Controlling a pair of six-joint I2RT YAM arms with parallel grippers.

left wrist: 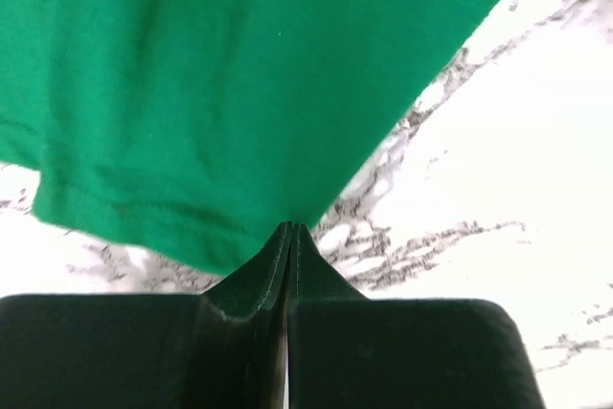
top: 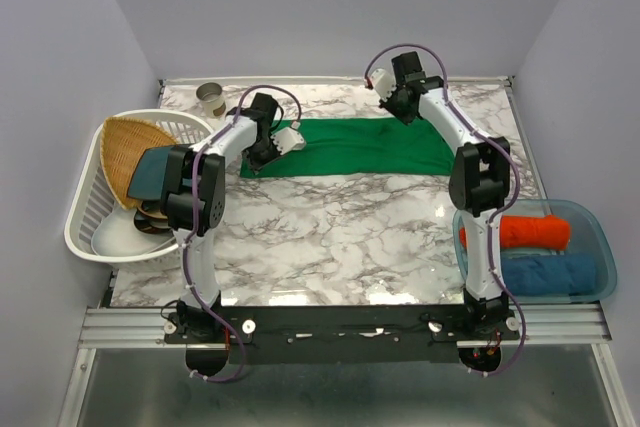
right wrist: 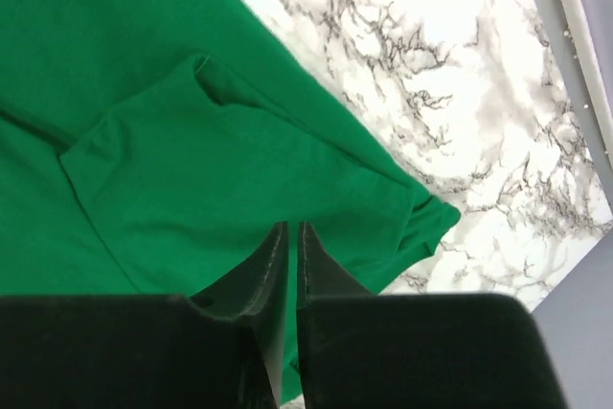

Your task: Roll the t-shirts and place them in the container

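A green T-shirt (top: 340, 155) lies folded into a long strip across the back of the table. In the left wrist view its end (left wrist: 192, 122) has a straight edge on white marble, and my left gripper is shut at that edge with nothing visible between its fingers. My right gripper hovers over the shirt's other end (right wrist: 220, 170), where a folded flap shows; its fingertips are close together with a narrow gap, nothing seen between them.
A white basket (top: 93, 197) with trays and a woven piece stands left. A clear blue bin (top: 590, 227) with orange and blue rolls is at front right. A metal cup (top: 210, 97) sits back left. The front middle is clear.
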